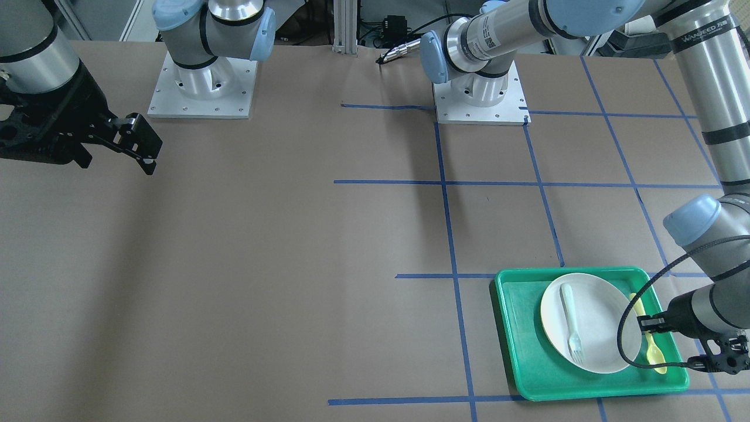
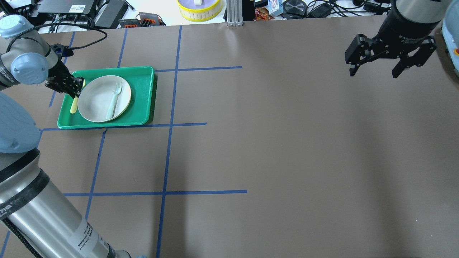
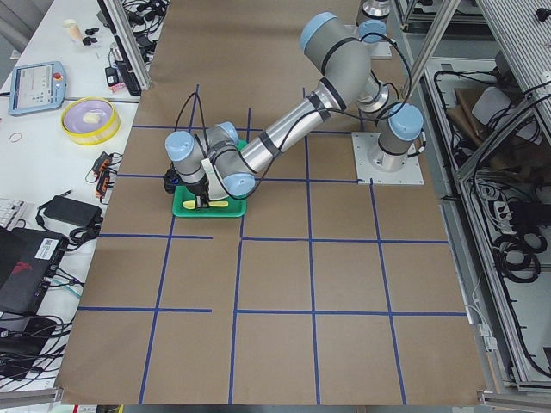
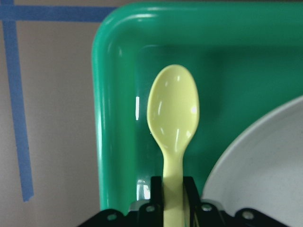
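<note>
My gripper grips the handle of a yellow plastic spoon [image 4: 173, 111] at the side of the green tray [image 1: 517, 330], its fingers on both sides of the handle. The spoon's bowl lies over the tray floor beside the white plate [image 1: 590, 330], as the left wrist view shows. A pale fork [image 2: 113, 101] lies on the plate. In the front view my gripper partly hides the spoon [image 1: 655, 355].
A second arm's black end [image 2: 389, 56] hangs at the right of the top view. The brown table [image 2: 301, 150], taped with blue lines, is clear across its middle. Cables and equipment fill the side bench in the left camera view.
</note>
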